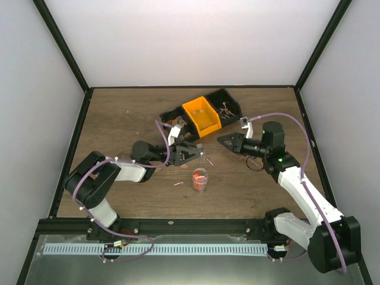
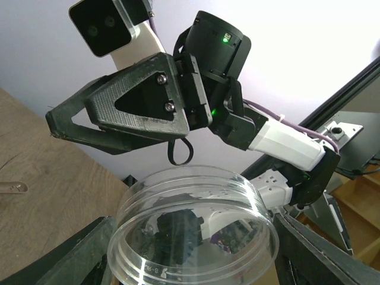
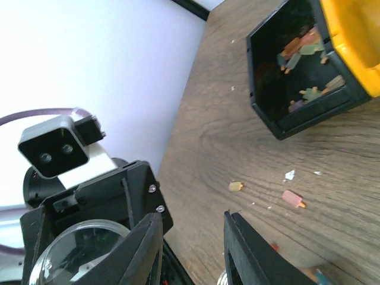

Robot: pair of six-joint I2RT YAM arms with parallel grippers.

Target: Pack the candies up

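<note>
In the top view my left gripper (image 1: 196,153) is shut on an empty clear plastic container (image 2: 193,237), which fills the bottom of the left wrist view. My right gripper (image 1: 222,140) hangs to the right, apart from it, with nothing seen between its part-open fingers. A clear jar (image 1: 199,184) with red candies stands on the table below. Small popsicle-shaped candies lie loose, like the pink one (image 3: 292,199) and the yellow one (image 3: 236,186).
At the back stand black bins (image 3: 261,89) with assorted pieces and a yellow bin (image 1: 202,116) between them. The table's sides and front are largely clear.
</note>
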